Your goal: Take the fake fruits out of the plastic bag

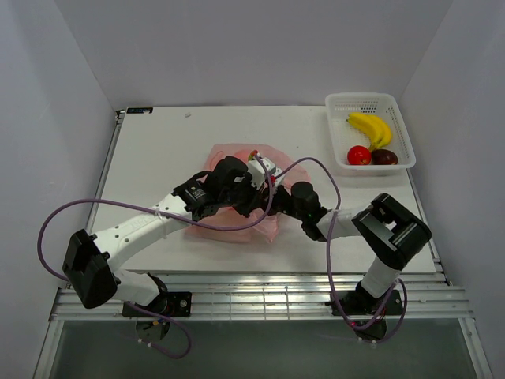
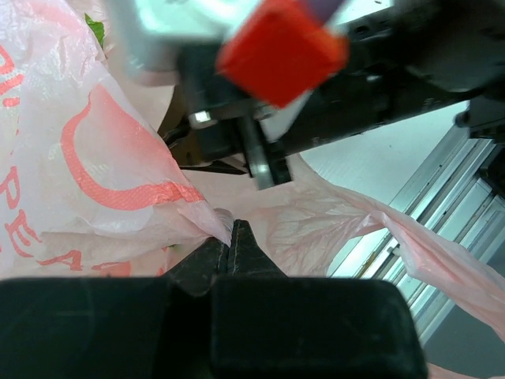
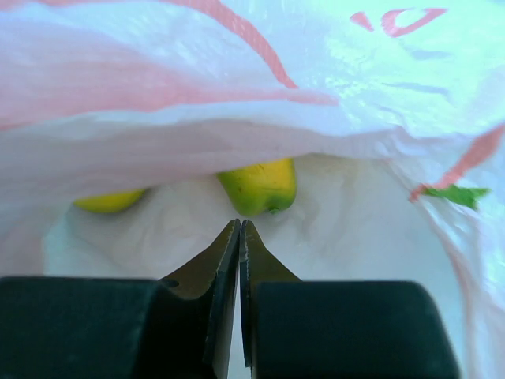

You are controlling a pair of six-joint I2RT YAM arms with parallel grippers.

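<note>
The pink-white plastic bag [image 1: 229, 233] lies mid-table under both grippers. My left gripper is shut on a gathered edge of the bag [image 2: 118, 174]. My right gripper is shut at the bag's opening; what, if anything, lies between its tips cannot be seen. Beyond it, inside the bag, are a green-yellow pepper [image 3: 260, 189] and a yellow fruit [image 3: 106, 201], both partly hidden by the plastic. A bit of green leaf [image 3: 458, 193] shows at the right.
A white basket [image 1: 338, 138] at the back right holds bananas [image 1: 367, 126], a red fruit [image 1: 358, 155] and a dark oval fruit [image 1: 384, 157]. The table's left part is clear.
</note>
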